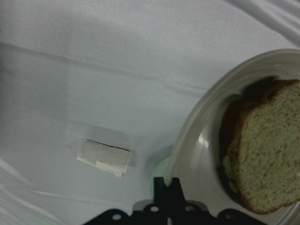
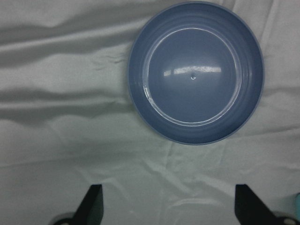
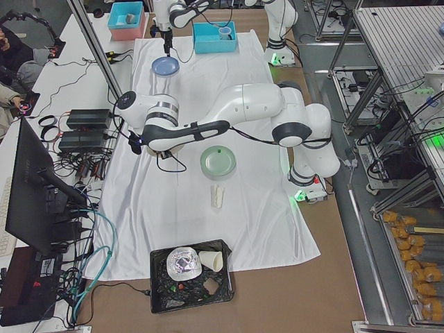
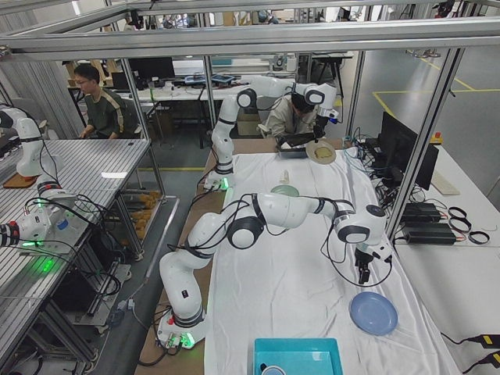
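In the left wrist view my left gripper is shut on the rim of a cream plate (image 1: 197, 122) carrying a slice of bread (image 1: 267, 145). It is in the air; a green plate (image 3: 218, 161) and a pale flat packet (image 1: 104, 154) lie on the cloth below. My right gripper stands open, nothing between its fingers, above the cloth near a blue plate (image 2: 196, 72).
A turquoise bin (image 4: 297, 359) is at one end of the table. A black tray (image 3: 191, 298) with a foil-covered item and a cup is at the other. Monitors and cables line one side; the white cloth is mostly clear.
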